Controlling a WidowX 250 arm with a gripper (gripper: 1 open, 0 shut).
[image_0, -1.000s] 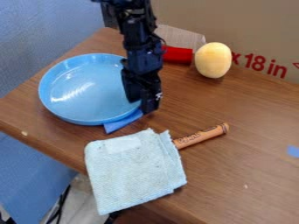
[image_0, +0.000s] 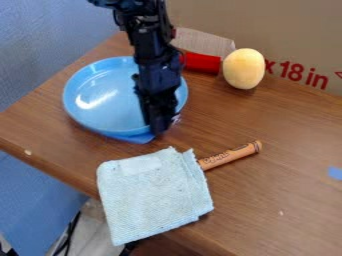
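Observation:
My gripper (image_0: 160, 122) is at the right rim of a blue plate (image_0: 104, 92), its lower end down near the table; whether the fingers hold the rim is hard to tell. A piece of blue material shows under the plate's near side. A light cloth (image_0: 150, 198) lies at the front edge of the table, over part of a large orange crayon.
The wooden table (image_0: 287, 170) has free room on the right, with a small blue patch (image_0: 334, 173). At the back are a yellow egg-shaped object (image_0: 243, 69), a red object (image_0: 202, 62) and a cardboard backdrop.
The plate has moved back and to the right, away from the table's front left, with my gripper at its rim. The cloth and crayon are unchanged.

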